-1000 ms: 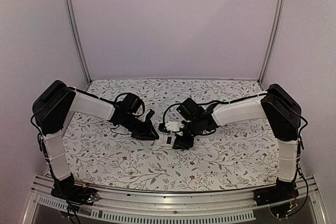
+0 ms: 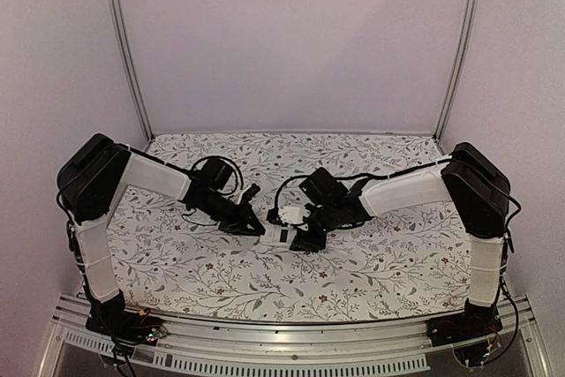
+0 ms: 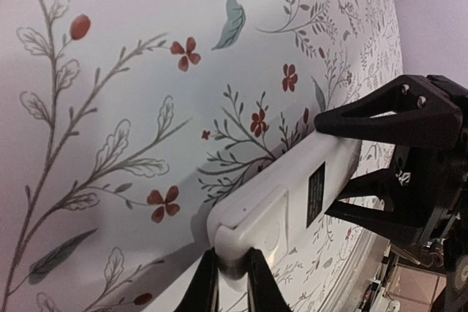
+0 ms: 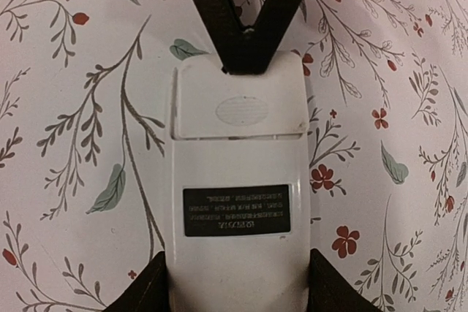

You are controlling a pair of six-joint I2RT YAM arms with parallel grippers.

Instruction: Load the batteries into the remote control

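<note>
The white remote (image 4: pixel 238 162) lies back up just over the patterned surface, its battery cover (image 4: pixel 241 107) and black label (image 4: pixel 236 210) showing. My right gripper is shut on its sides at one end, also seen in the left wrist view. My left gripper is shut at the other end, its fingertips on the cover end of the remote. No loose batteries can be made out.
The floral table (image 2: pixel 203 280) is clear in front of and behind the arms. Pale walls stand at the back and sides, with a metal rail (image 2: pixel 291 333) along the front edge.
</note>
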